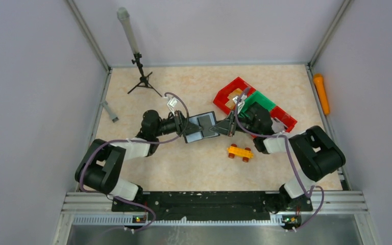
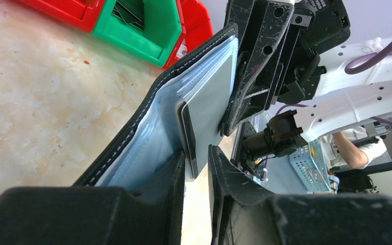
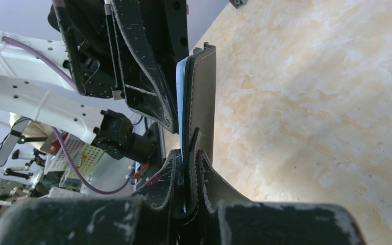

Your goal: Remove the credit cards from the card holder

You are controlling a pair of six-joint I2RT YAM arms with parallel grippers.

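An open card holder (image 1: 206,125) with a black stitched cover and pale blue lining hangs between my grippers. My right gripper is shut on its edge; the holder stands upright in the right wrist view. In the left wrist view, my left gripper is at the lining, its fingers part open round the near end of a grey card-like panel (image 2: 209,107). Whether they touch it is hard to tell.
Red and green bins (image 1: 260,102) stand at the back right. A yellow toy car (image 1: 239,152) lies in front of my right gripper. A tripod (image 1: 143,76) stands at the back left; the middle front is clear.
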